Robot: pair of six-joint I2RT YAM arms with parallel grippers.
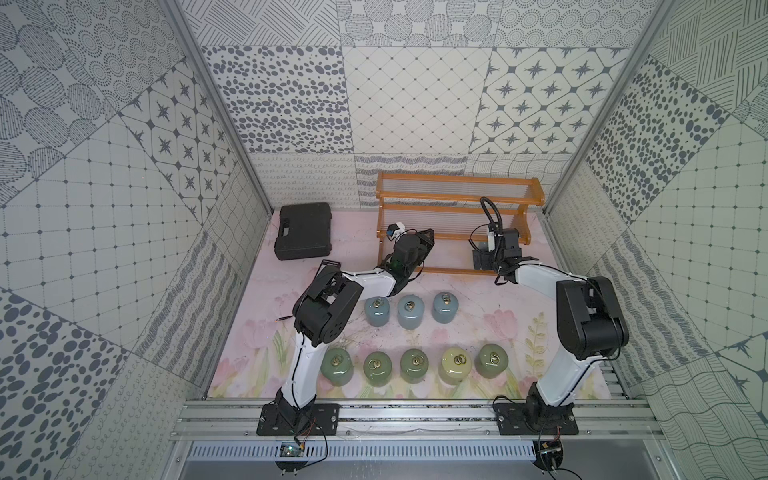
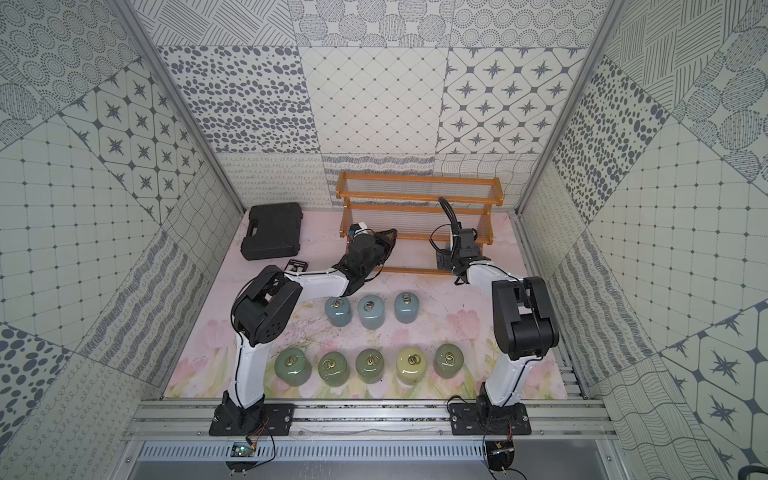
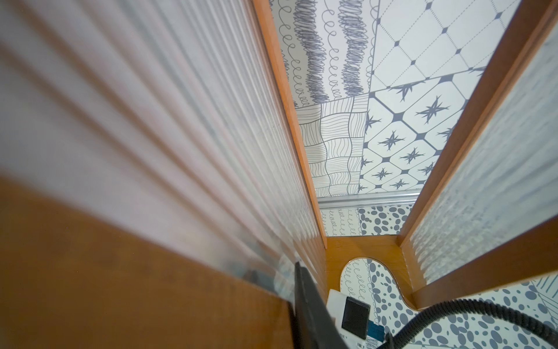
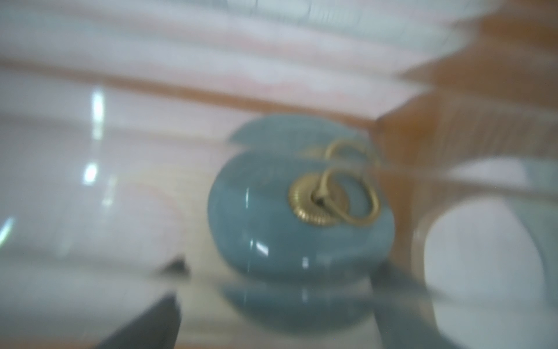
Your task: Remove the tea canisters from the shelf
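Observation:
A blue-grey tea canister with a brass ring shows through clear ribbed panelling in the blurred right wrist view, in the shelf's lower right part. Around it, the fingers of my open right gripper stand on either side, apart from each other. From above, the gripper mostly covers this canister. My left gripper is at the left part of the wooden shelf, shut on its front board; one dark finger shows beside the board, the other is hidden. Three blue canisters stand in front of the shelf.
Several green canisters and a yellow-green one line the table's front edge. A black case lies at the back left, a small dark object near the left arm. Table right of the blue canisters is clear.

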